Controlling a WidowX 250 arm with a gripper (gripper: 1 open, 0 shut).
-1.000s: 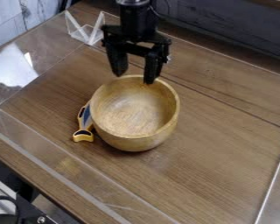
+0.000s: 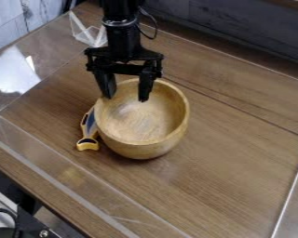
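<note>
My black gripper (image 2: 126, 87) hangs over the back-left rim of a wooden bowl (image 2: 142, 126), its two fingers spread apart and open, the left one at or just above the rim. Whether it touches the bowl I cannot tell. A small yellow-and-blue object (image 2: 87, 141) lies on the table just left of the bowl, partly behind it.
The wooden table (image 2: 225, 164) has free room to the right and front right of the bowl. A dark back wall (image 2: 227, 35) borders the table, and clear plastic edging runs along the left side.
My gripper has moved left and somewhat down toward the bowl's back-left rim. The bowl and the small object appear unmoved.
</note>
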